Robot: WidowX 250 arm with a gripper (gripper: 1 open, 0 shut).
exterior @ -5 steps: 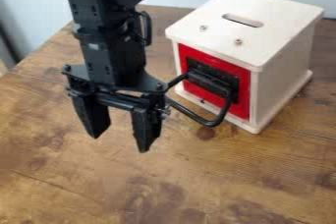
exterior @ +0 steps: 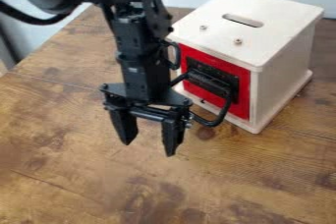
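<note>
My black gripper [exterior: 147, 136] hangs open over the wooden table, fingers pointing down, with nothing between them. It is left of and in front of a pale wooden box [exterior: 282, 71] that has a slot and two bolts on top and a red front panel [exterior: 194, 53]. A black fixture with a curved tube or handle [exterior: 229, 98] sits on the red panel, partly hidden behind my wrist.
The bare table [exterior: 92, 184] is clear at the front and left. A light wall stands behind the table, and the box takes up the back right.
Over the last second my arm and gripper have shifted to the right, closer to the box, and the gripper sits slightly lower in the view. The box has not moved.
</note>
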